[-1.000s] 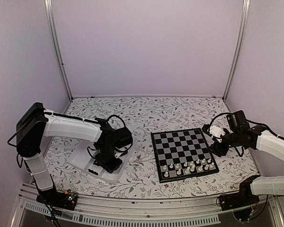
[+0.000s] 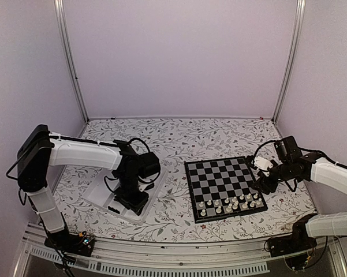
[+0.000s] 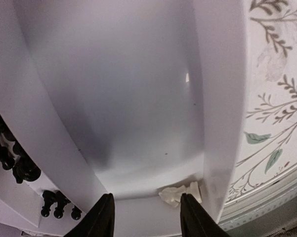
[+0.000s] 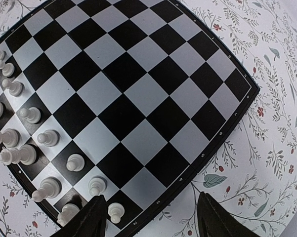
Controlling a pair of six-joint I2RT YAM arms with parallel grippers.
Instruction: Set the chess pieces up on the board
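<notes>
The chessboard lies at the table's centre right, white pieces standing along its near side. Black pieces lie in side compartments of a white tray at the left. My left gripper is open over the tray's large compartment, where a white knight lies at one end. My right gripper hovers at the board's right edge near the white pieces, fingers apart, nothing seen between them.
The patterned table is clear behind the board and between tray and board. Walls enclose both sides and the back.
My left arm has shifted slightly over the tray. My right gripper has moved very slightly; the board and its pieces look unchanged.
</notes>
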